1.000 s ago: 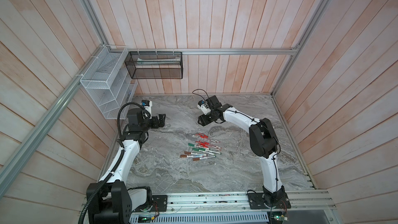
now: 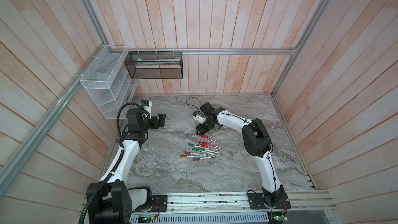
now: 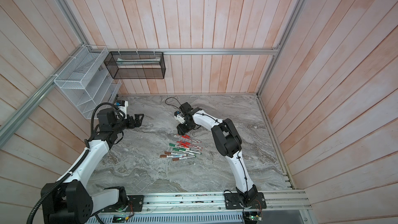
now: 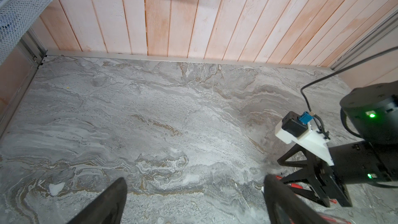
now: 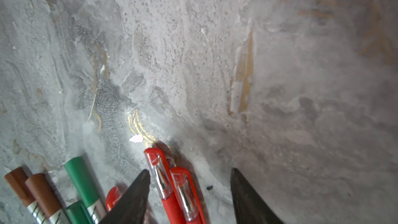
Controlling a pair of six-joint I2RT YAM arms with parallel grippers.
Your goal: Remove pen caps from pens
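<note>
In the right wrist view, my right gripper has its fingers spread, with the ends of two red pens point(image 5: 159, 174) in the space between them. They lie side by side on the table, each with a red clipped cap end, and their far ends run out of view. A third red cap point(image 5: 112, 198) is partly covered by the left-hand finger. Further left lie green pens point(image 5: 80, 180) and brown pens point(image 5: 43, 192). From above, the pens point(image 2: 203, 149) form a loose row below the right gripper. My left gripper is open and empty, well left of them.
White mesh shelves point(image 2: 108, 85) stand at the left wall, and a black wire basket point(image 2: 154, 74) hangs on the back wall. Bare marbled table point(image 2: 165, 157) lies between the left arm and the pens, and to the right of the right arm.
My right gripper has come down and toward the front from above, and it now covers part of the topmost red pens. The left arm and the pens look unmoved.
</note>
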